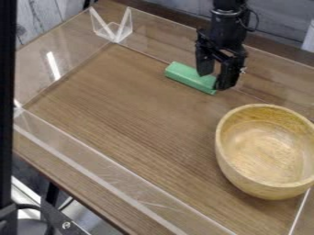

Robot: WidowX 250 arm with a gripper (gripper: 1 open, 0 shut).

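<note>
My black gripper point(221, 62) hangs from the top of the view, over the right end of a green bar point(189, 77) lying on the wooden table. Its fingers are open and reach down beside that end of the bar; whether they touch it I cannot tell.
A large tan bowl point(265, 184) stands at the lower right. A clear plastic piece point(112, 26) sits at the upper left. The middle and left of the table point(123, 128) are bare. Black hardware edges the lower left.
</note>
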